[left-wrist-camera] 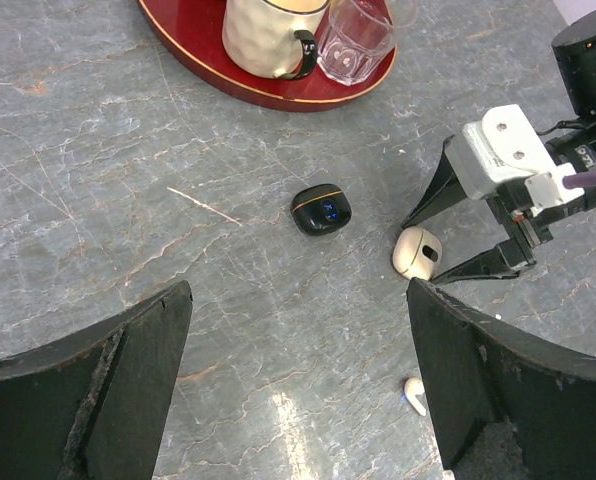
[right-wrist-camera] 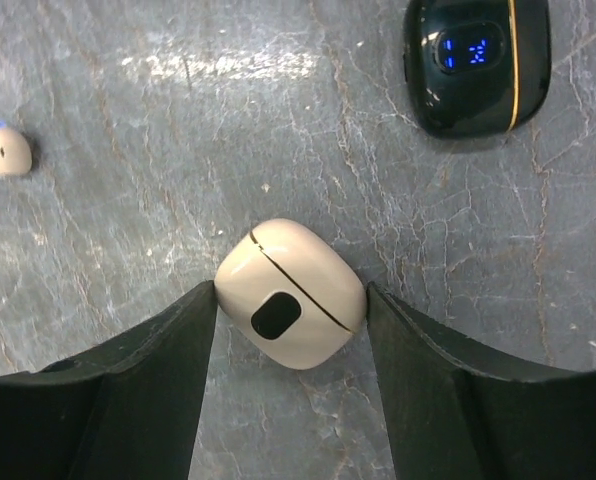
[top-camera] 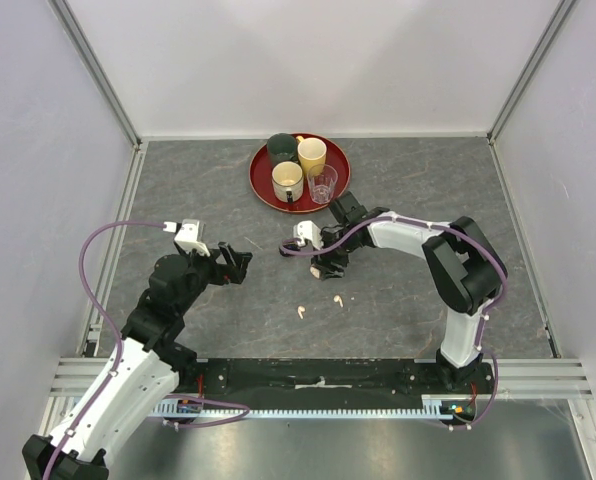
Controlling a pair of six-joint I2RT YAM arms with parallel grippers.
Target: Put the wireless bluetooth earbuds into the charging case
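Note:
A cream-white case (right-wrist-camera: pixel 283 275) with a dark oval spot and a lid seam lies closed on the grey table. My right gripper straddles it, a fingertip close against each side; whether the fingers press on it is unclear. Left of it stands a black case (left-wrist-camera: pixel 321 209) with a gold seam and a lit blue display. Two pale earbuds (top-camera: pixel 300 312) lie loose on the table in front of the cases; in the left wrist view one earbud (left-wrist-camera: pixel 415 396) shows. My left gripper is wide open and empty, off to the left.
A round red tray (top-camera: pixel 261 190) at the back holds several mugs and a clear glass (top-camera: pixel 322 183). A thin pale mark (left-wrist-camera: pixel 205 206) runs along the table near the black case. Most of the table right of the right arm is clear.

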